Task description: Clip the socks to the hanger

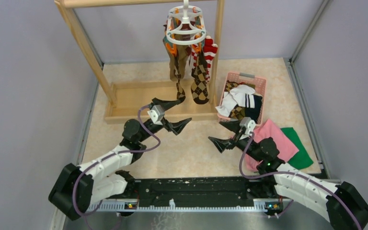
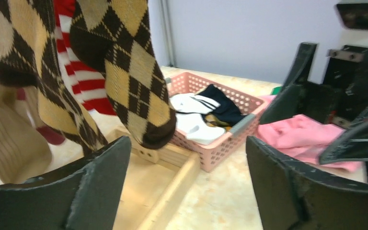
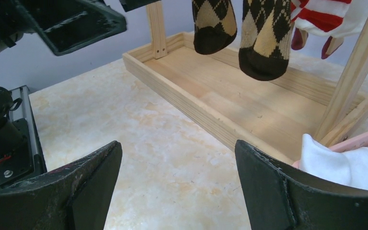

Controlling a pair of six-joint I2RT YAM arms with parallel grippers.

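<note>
From the wooden frame hangs a round white hanger with orange clips. Two brown-and-tan argyle socks dangle at its front, with tan socks and red-and-white striped socks behind. The left wrist view shows an argyle sock close beyond the fingers. Wide open and empty, my left gripper is just in front of and below the hanging socks. My right gripper, also open and empty, is over the table near the basket. How the clips grip the sock tops is too small to tell.
A pink basket holds white, black and argyle socks. Right of it, a pink cloth and a green cloth lie flat. The wooden tray under the hanger is empty. Bare table stretches between the arms.
</note>
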